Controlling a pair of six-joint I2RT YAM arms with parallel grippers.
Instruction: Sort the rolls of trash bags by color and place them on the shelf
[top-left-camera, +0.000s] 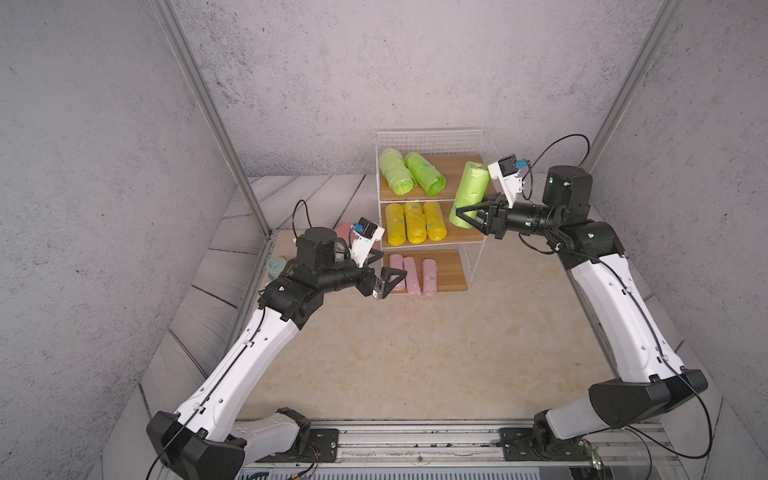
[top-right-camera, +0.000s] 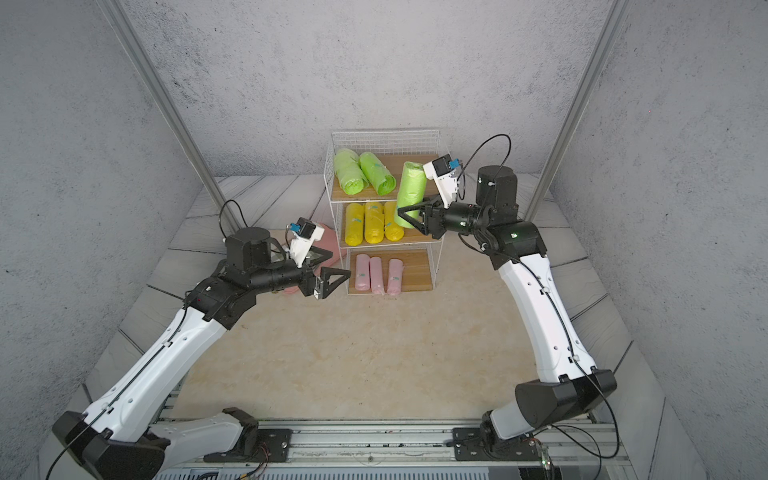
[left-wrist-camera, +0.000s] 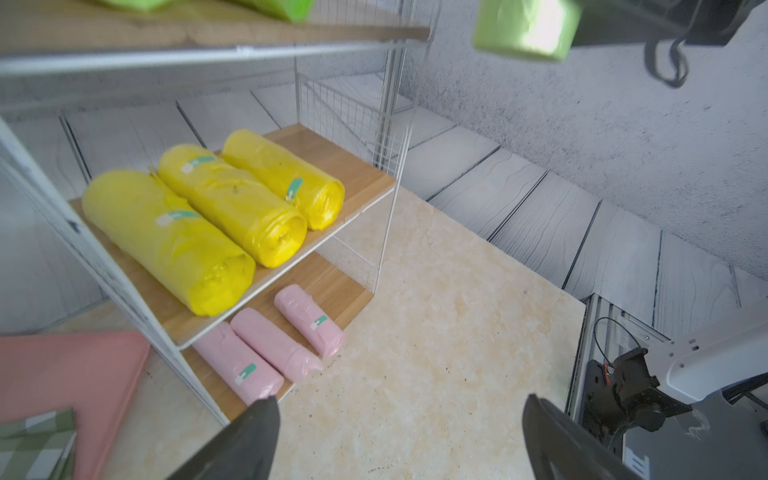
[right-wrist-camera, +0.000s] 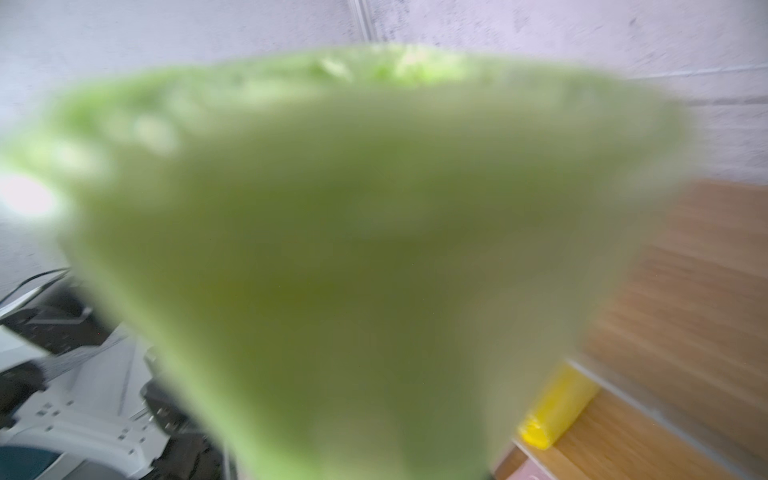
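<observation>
A wire rack holds rolls by colour: two green rolls (top-left-camera: 423, 173) on the top board (top-left-camera: 456, 168), three yellow rolls (top-left-camera: 415, 224) on the middle one, three pink rolls (top-left-camera: 429, 276) on the bottom. My right gripper (top-left-camera: 468, 216) is shut on another green roll (top-left-camera: 472, 185), held upright in front of the rack's right side, filling most of the right wrist view. My left gripper (top-left-camera: 386, 272) is open, low in front of the rack's left side, nothing between its fingers.
A pink mat (left-wrist-camera: 96, 376) with a checked cloth (left-wrist-camera: 36, 448) lies left of the rack. A jar (top-left-camera: 276, 267) is partly behind the left arm. The table's front and right (top-left-camera: 448, 352) are bare.
</observation>
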